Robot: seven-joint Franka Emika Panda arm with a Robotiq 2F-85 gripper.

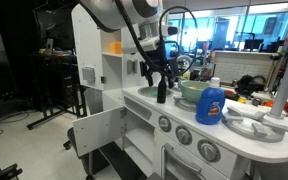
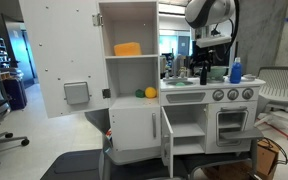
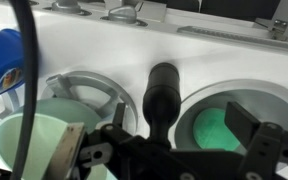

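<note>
A slim black bottle stands upright on the white countertop of a toy kitchen, between the sink and a green bowl. My gripper is open above it, seen from over the bottle. The dark bottle top shows between the two fingers, with a visible space on the right side. In exterior view 2 the gripper hangs over the same black bottle. Whether a finger touches the bottle is hidden.
The pale green bowl sits close on one side, with a blue detergent bottle beyond it. On the other side is the sink holding a green round item. A cabinet door hangs open below.
</note>
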